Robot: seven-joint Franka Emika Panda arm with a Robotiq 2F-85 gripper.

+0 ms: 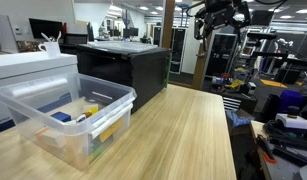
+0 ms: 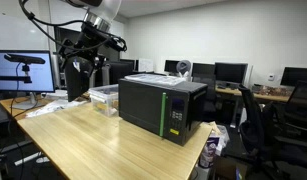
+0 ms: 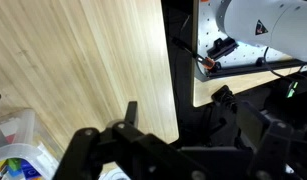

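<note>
My gripper is over the right edge of the wooden table in the wrist view, its dark fingers spread apart with nothing between them. In the first exterior view the gripper hangs high at the upper right, well above the tabletop. A clear plastic bin sits on the left of the table, with blue, yellow and other small items inside. Only a corner of the bin shows at the wrist view's lower left.
A black microwave with a green strip stands at the table's far side, papers on top. The middle of the tabletop is bare. Office chairs and cables lie beyond the table's edges.
</note>
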